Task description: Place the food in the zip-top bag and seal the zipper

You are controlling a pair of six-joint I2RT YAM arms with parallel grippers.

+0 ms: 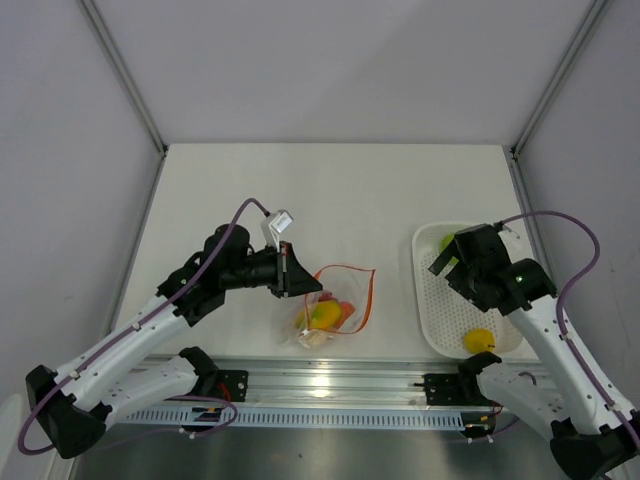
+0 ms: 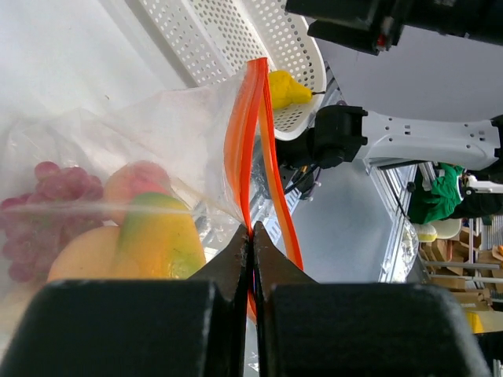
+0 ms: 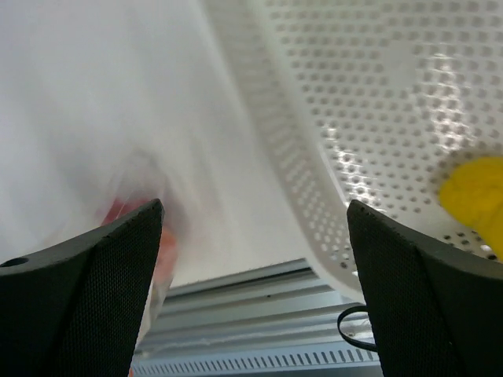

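A clear zip top bag (image 1: 345,270) with an orange-red zip edge (image 2: 242,133) lies open on the table. Inside are grapes (image 2: 51,208), a mango (image 2: 161,239), a peach (image 2: 135,188) and an orange-coloured fruit (image 2: 85,255). My left gripper (image 1: 318,289) is shut on the bag's rim, which runs between its fingertips. Over the white basket (image 1: 424,300) my right gripper (image 1: 447,268) stands open and empty. Under it a green apple (image 1: 446,243) is partly hidden. A yellow fruit (image 1: 479,340) sits at the basket's near end.
The basket takes up the table's right side, its wall (image 3: 271,141) close below the right gripper. Bare table (image 1: 330,200) stretches behind the bag and between bag and basket. A metal rail (image 1: 320,375) borders the front edge.
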